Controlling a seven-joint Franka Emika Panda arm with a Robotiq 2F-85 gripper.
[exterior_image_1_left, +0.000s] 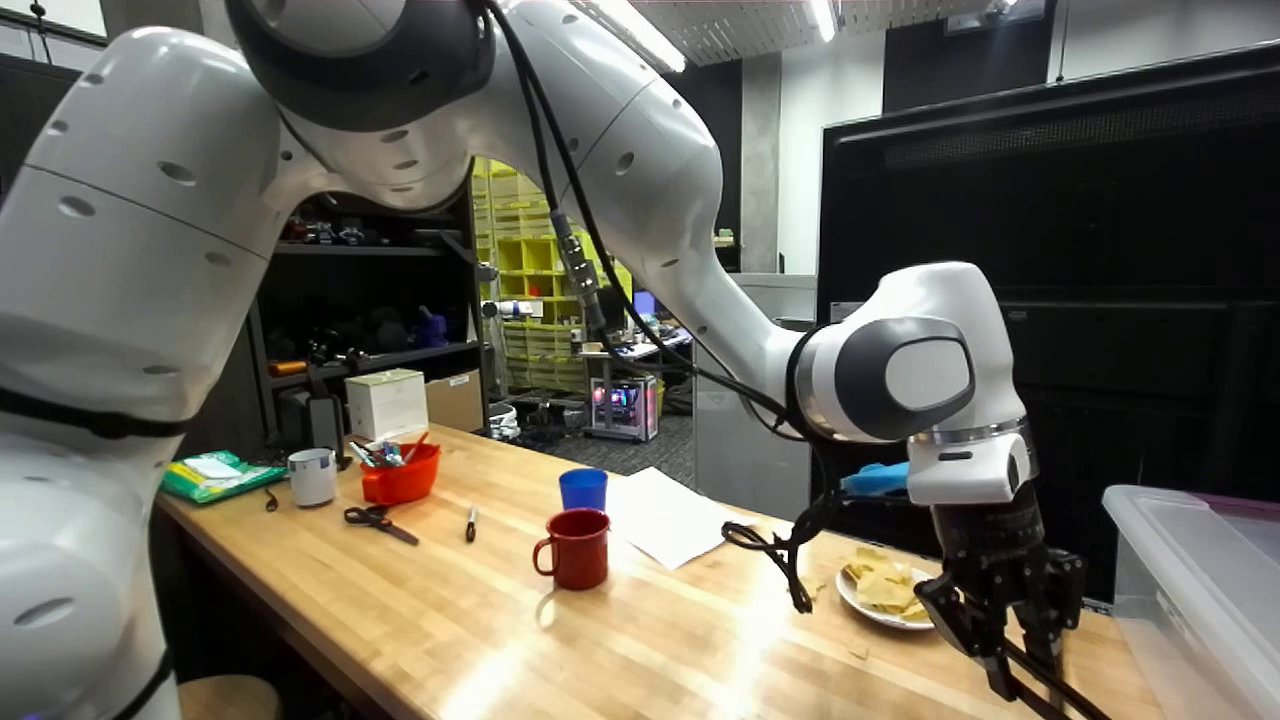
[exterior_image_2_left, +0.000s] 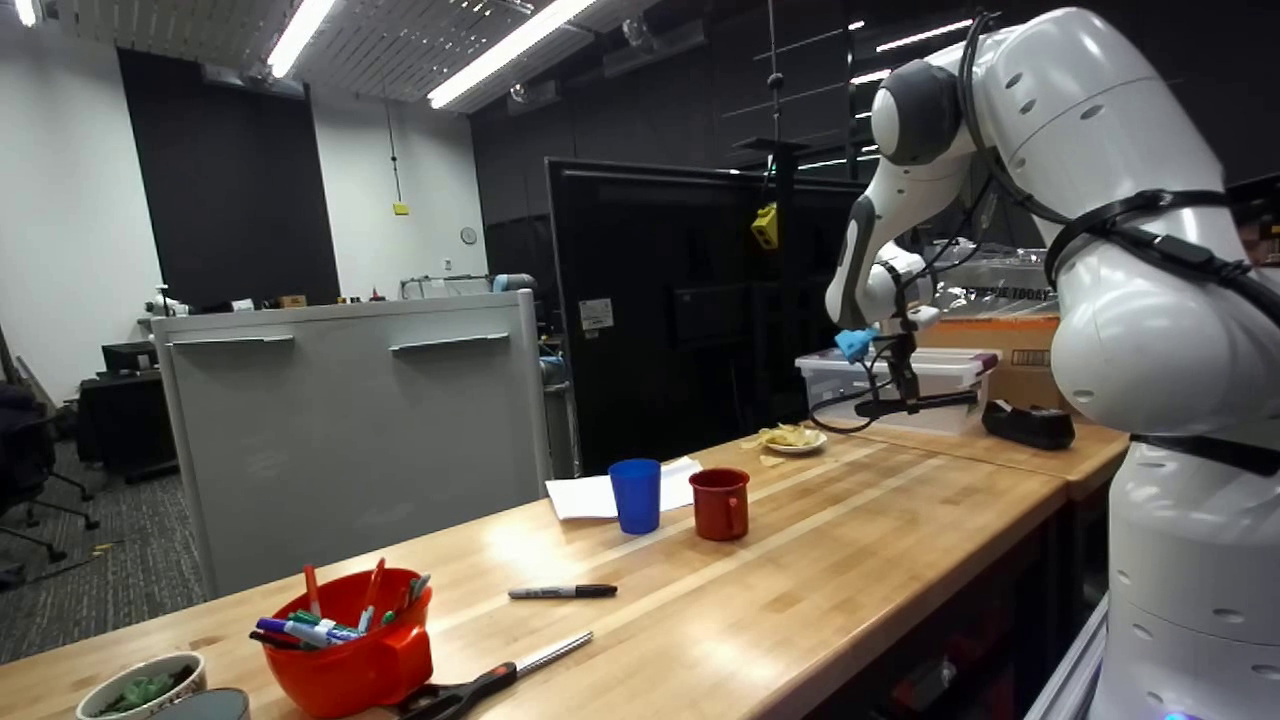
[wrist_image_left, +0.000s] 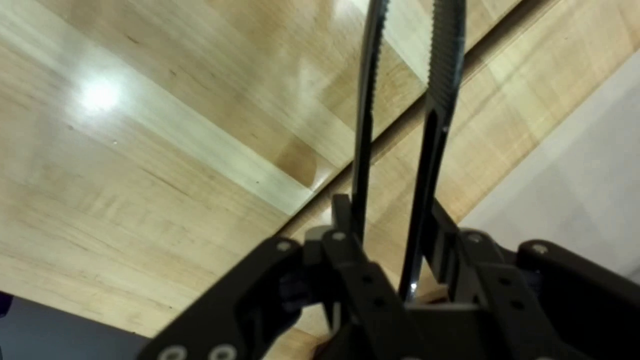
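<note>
My gripper (exterior_image_1_left: 1023, 658) is shut on a pair of black tongs (wrist_image_left: 438, 114). In the wrist view the two long, ridged arms of the tongs run up the picture, a gap between them, with the gripper's fingers on either side. Exterior view 2 shows the tongs (exterior_image_2_left: 948, 403) roughly level above the far part of the table. A white plate (exterior_image_1_left: 855, 596) of yellow chips stands to the left of the gripper in exterior view 1, apart from it.
A clear lidded bin (exterior_image_2_left: 828, 380) and a black desk item (exterior_image_2_left: 1028, 424) stand near the arm. Further along are a red mug (exterior_image_1_left: 578, 550), a blue cup (exterior_image_1_left: 583, 488), white paper (exterior_image_1_left: 660, 516), a marker (exterior_image_2_left: 561, 590), scissors (exterior_image_1_left: 381, 523) and a red pen container (exterior_image_1_left: 399, 482). Open tabletop lies before the mug.
</note>
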